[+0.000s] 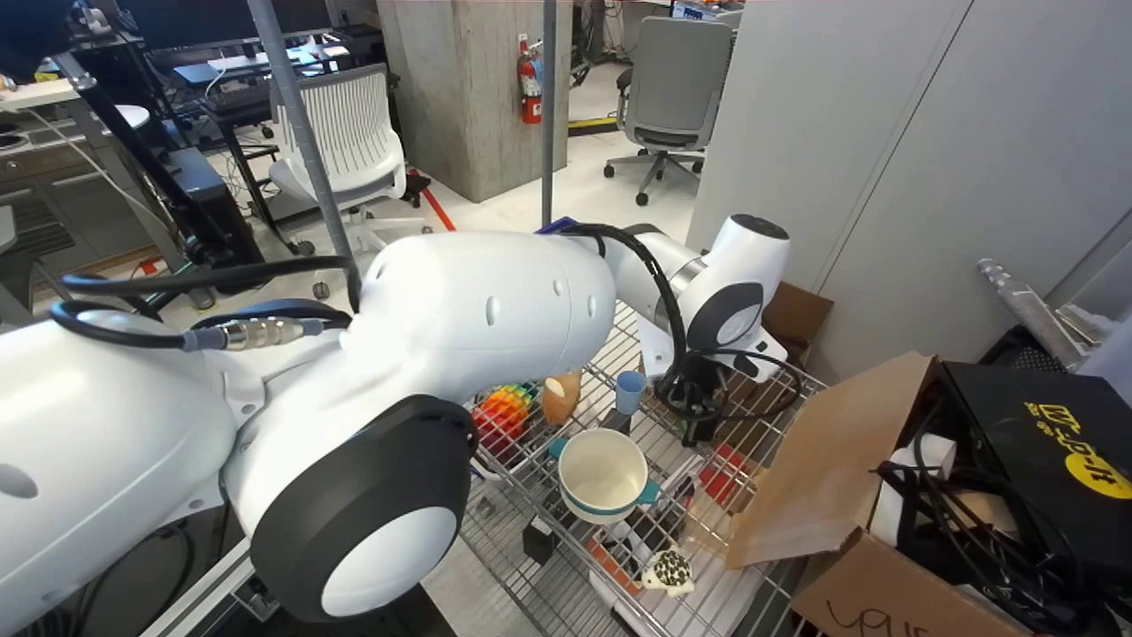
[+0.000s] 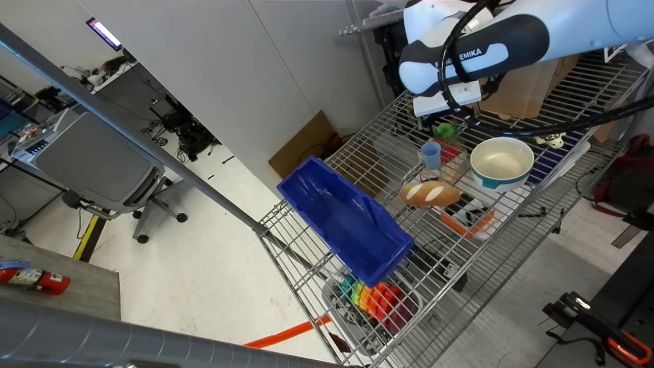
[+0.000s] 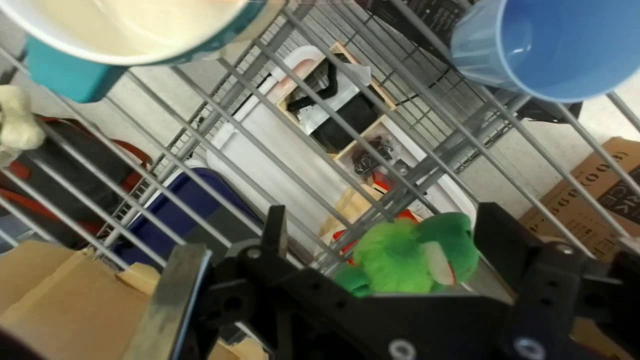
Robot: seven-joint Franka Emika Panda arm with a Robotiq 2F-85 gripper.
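Note:
In the wrist view a fuzzy green plush toy (image 3: 399,258) lies between the fingers of my open gripper, with a clear gap on the left. The left finger (image 3: 276,231) stands well off it, while the right finger (image 3: 501,243) is close to its darker end. Whether they touch, I cannot tell. Exterior view 2 shows the green plush (image 2: 446,130) on the wire rack, just under the hand. The arm and cables mostly cover the gripper (image 1: 695,419) in exterior view 1.
Near the hand stand a blue cup (image 2: 430,155) and a cream pot (image 2: 503,160) with teal handles. A bread loaf (image 2: 430,193) and an empty blue bin (image 2: 346,214) sit farther along the rack. A spotted turtle toy (image 1: 670,571) and an open cardboard box (image 1: 828,456) flank the near side.

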